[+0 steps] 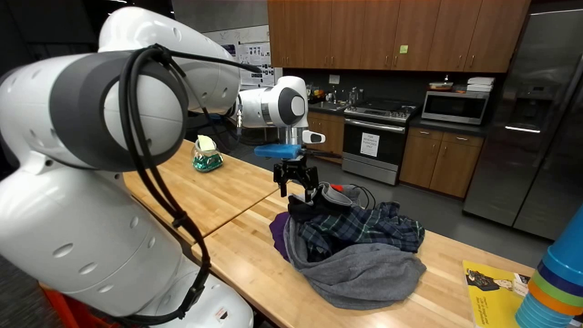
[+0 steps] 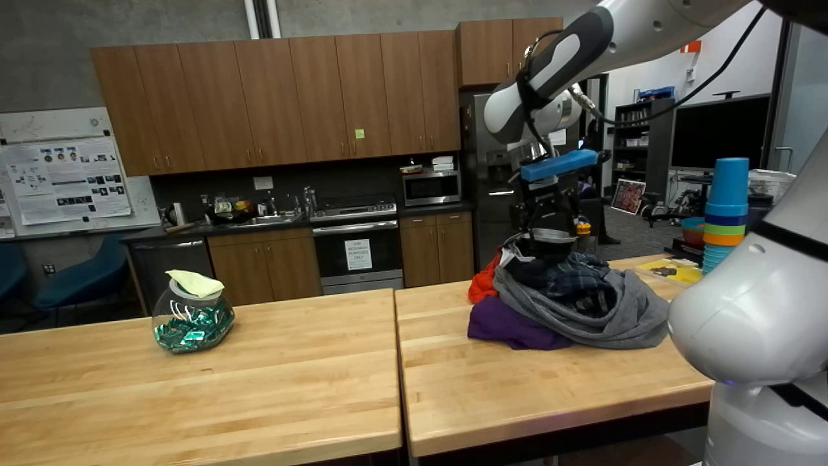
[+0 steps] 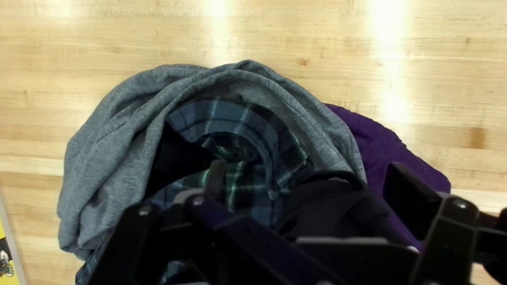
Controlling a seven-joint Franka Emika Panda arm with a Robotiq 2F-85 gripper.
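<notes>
On the table lies a heap of clothes: a grey garment in front, a dark plaid shirt on it, and a purple cloth at one side. A black item with grey edging sits on top of the heap; its full shape cannot be made out. My gripper is open, pointing down over the black item's end of the heap. From the wrist view, its fingers stand wide apart above the plaid shirt and the black item, holding nothing. Whether a fingertip touches the black item cannot be told.
A red cloth shows at the heap's edge. Beyond the table seam stands a glass jar with green-wrapped pieces. A yellow booklet and a stack of coloured cups occupy the other end. Bare tabletop surrounds the heap.
</notes>
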